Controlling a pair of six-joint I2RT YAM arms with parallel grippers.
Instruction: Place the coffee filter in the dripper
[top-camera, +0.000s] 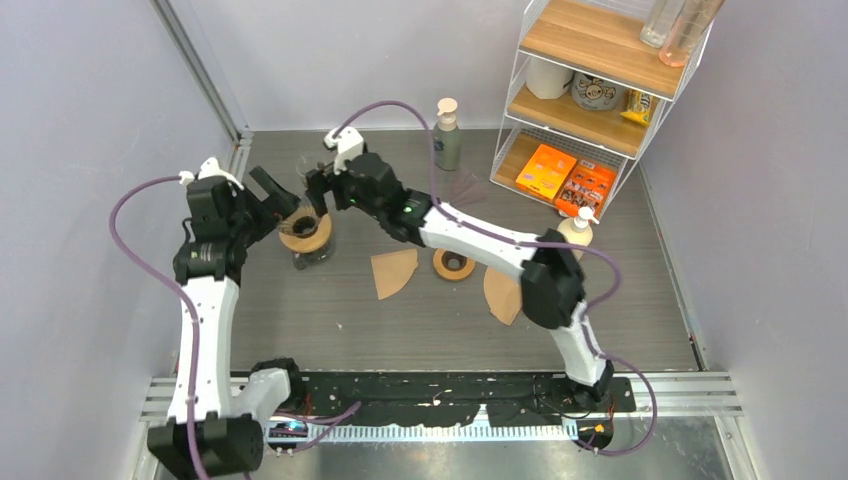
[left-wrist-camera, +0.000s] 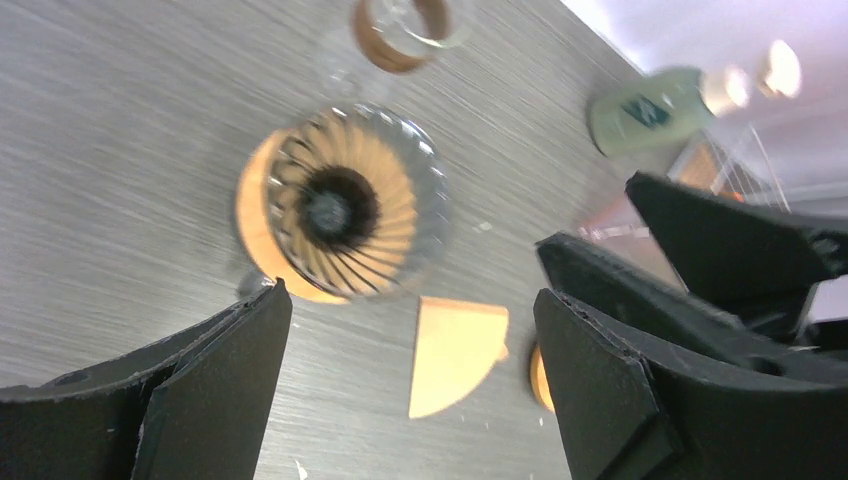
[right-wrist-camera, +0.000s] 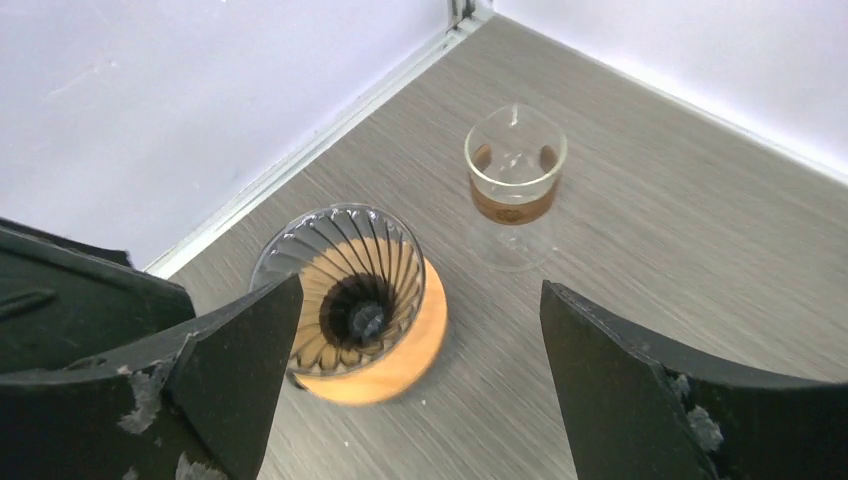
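A clear ribbed dripper (right-wrist-camera: 390, 290) sits on a wooden collar (right-wrist-camera: 410, 365) above a glass vessel, left of centre on the table. My left gripper (top-camera: 280, 195) is open above its left side, with nothing between its fingers. My right gripper (top-camera: 318, 195) is open above and beside it, also empty. Paper filters lie flat on the table: one (top-camera: 393, 270) right of the dripper, another (top-camera: 502, 290) farther right. In the wrist views I see the dripper's ribs and dark centre.
A glass with a brown band (right-wrist-camera: 510, 205) stands behind the dripper. A wooden ring (top-camera: 440, 265) lies between the filters. A green bottle (top-camera: 446, 145), a cream bottle (top-camera: 576, 230) and a shelf (top-camera: 570, 115) stand at the back and right.
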